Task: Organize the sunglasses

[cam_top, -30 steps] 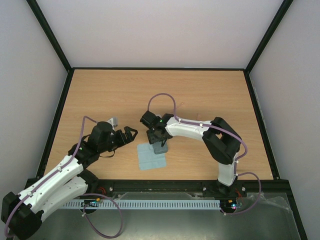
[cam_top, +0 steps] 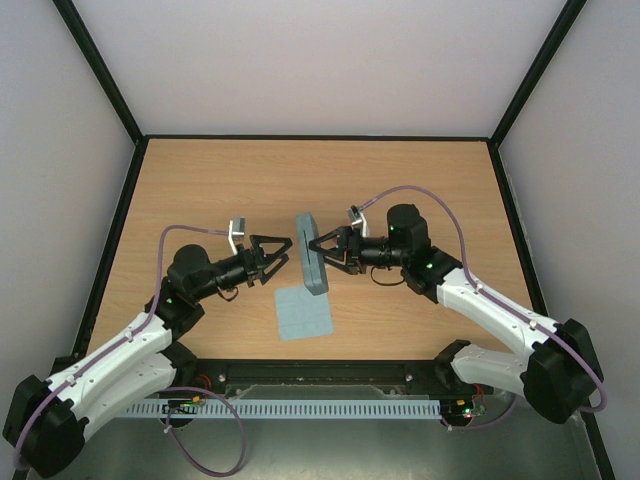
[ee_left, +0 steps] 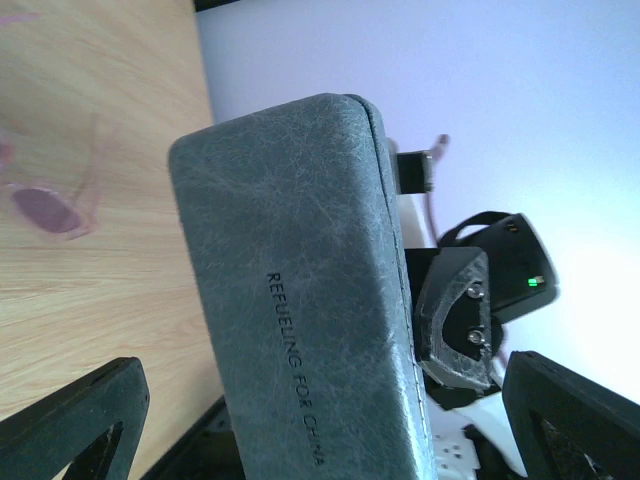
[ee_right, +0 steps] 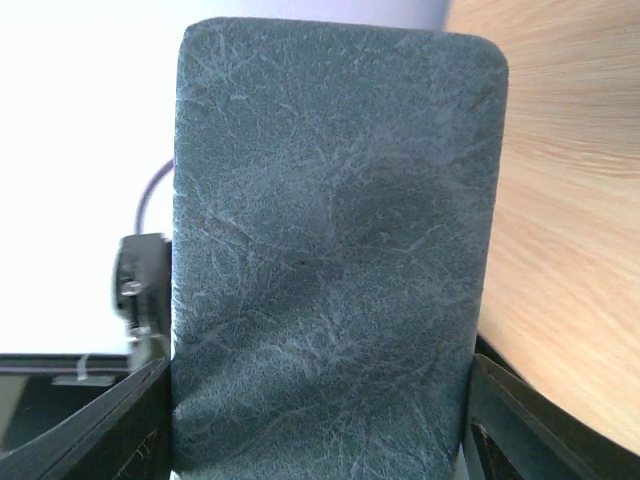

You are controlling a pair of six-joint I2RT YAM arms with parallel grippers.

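A grey-blue glasses case is held up on its edge between my two arms, its long side running front to back in the top view. My right gripper is shut on it, with a finger along each side in the right wrist view. Facing the case from the left, my left gripper stands open and apart from it. Printed lettering shows on the case's side in the left wrist view. Pinkish clear sunglasses lie blurred on the table, partly cut off at that view's left edge.
A light grey-blue cloth lies flat on the wooden table, just in front of the case in the top view. The back and both sides of the table look clear.
The right gripper has carried the case up and back from beside the cloth, and turned it onto its edge. My left gripper has moved a little right and up towards it, and opened wider.
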